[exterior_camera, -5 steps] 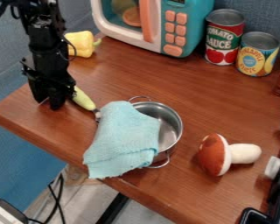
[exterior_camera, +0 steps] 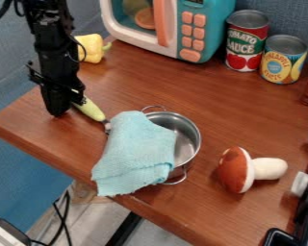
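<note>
My black gripper [exterior_camera: 62,98] is low over the left part of the wooden table, at the left end of a pale yellow corn-like toy [exterior_camera: 89,110]; whether it is shut on it I cannot tell. A light blue cloth [exterior_camera: 131,159] is draped over the left and front of a steel pot [exterior_camera: 185,135].
A toy mushroom [exterior_camera: 241,168] lies to the right. At the back are a toy microwave [exterior_camera: 165,27], a tomato can [exterior_camera: 245,43], a second can [exterior_camera: 283,60] and a yellow pepper [exterior_camera: 91,48]. Black objects line the right edge.
My gripper has shifted slightly and its fingers look closer together than about a second ago. The other objects have not visibly moved.
</note>
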